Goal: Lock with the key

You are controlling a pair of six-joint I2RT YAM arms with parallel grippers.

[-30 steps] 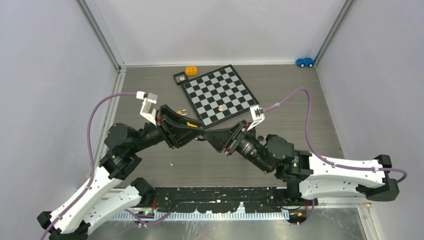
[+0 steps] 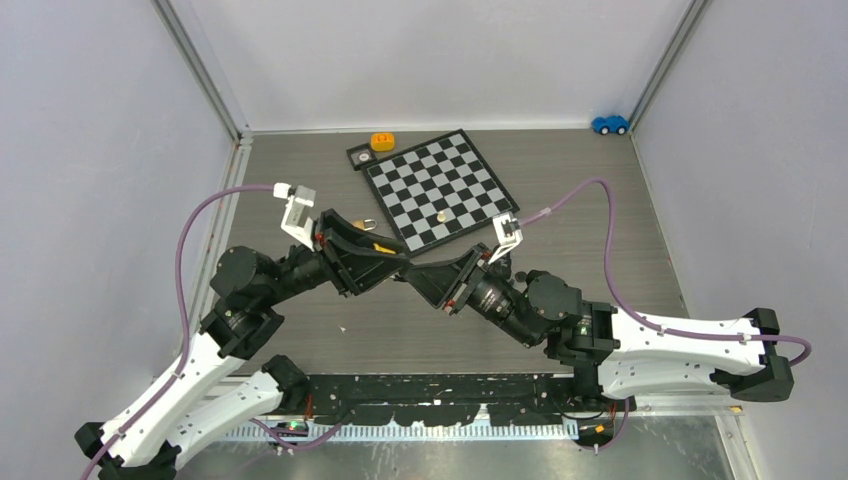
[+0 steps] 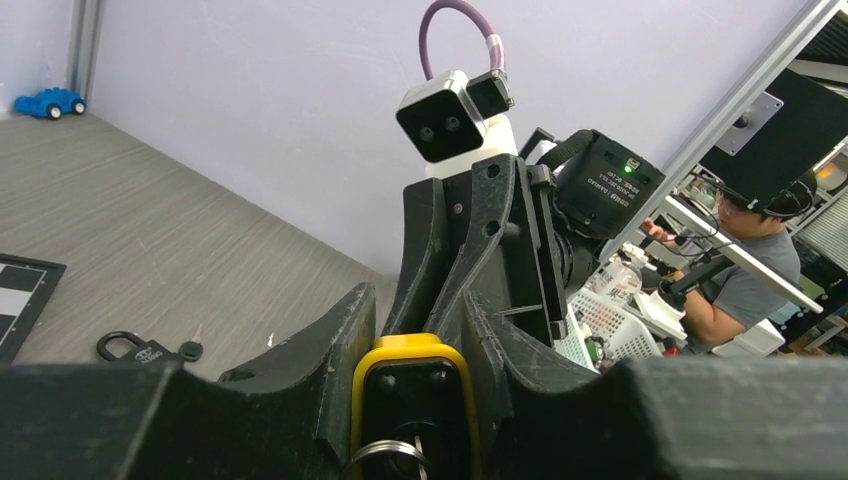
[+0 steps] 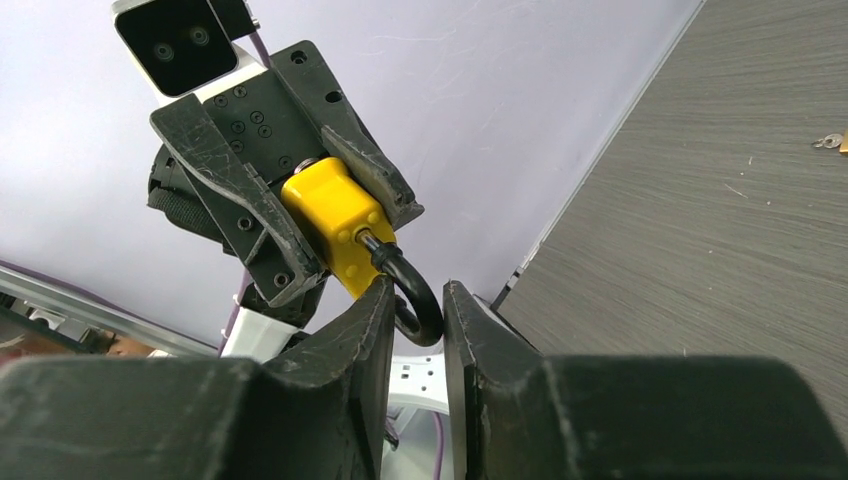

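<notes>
My left gripper (image 2: 380, 250) is shut on a yellow padlock (image 4: 332, 205), held in the air over the middle of the floor. Its curved black shackle (image 4: 413, 300) points toward my right gripper, whose fingertips meet at that shackle, only slightly apart; whether they grip it is unclear. In the left wrist view the padlock's dark underside (image 3: 412, 410) shows, with a key and ring (image 3: 395, 450) at it. Another padlock (image 2: 362, 225) lies on the floor behind the left gripper.
A chessboard (image 2: 430, 185) lies at the back middle, with a small dark frame (image 2: 358, 160) and yellow object (image 2: 382, 141) beside it. A blue toy car (image 2: 610, 125) sits at the back right corner. The floor toward the front is mostly clear.
My right gripper and arm have shifted very slightly leftward and down in the top view since a second ago. The left arm holding the padlock has stayed still.
</notes>
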